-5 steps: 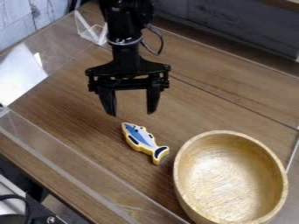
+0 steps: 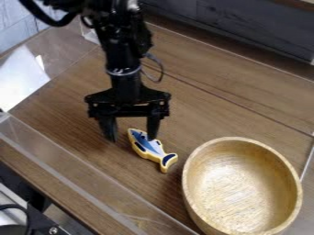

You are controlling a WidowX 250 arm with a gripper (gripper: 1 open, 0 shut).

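A black gripper (image 2: 130,128) hangs from the arm in the middle of the view, open, its fingertips low near the upper end of a toy fish (image 2: 154,151). The fish is blue and white with yellow edges and lies on the wooden surface, its tail toward the lower right. Whether the fingers touch it I cannot tell.
A round wooden bowl (image 2: 241,184) stands at the lower right, empty, close to the fish's tail. The wooden table (image 2: 221,101) is bare behind it and to the left. Clear panels edge the surface, and a grey wall is at the back.
The gripper has come down and slightly forward toward the fish, still open. The fish and bowl have not visibly moved.
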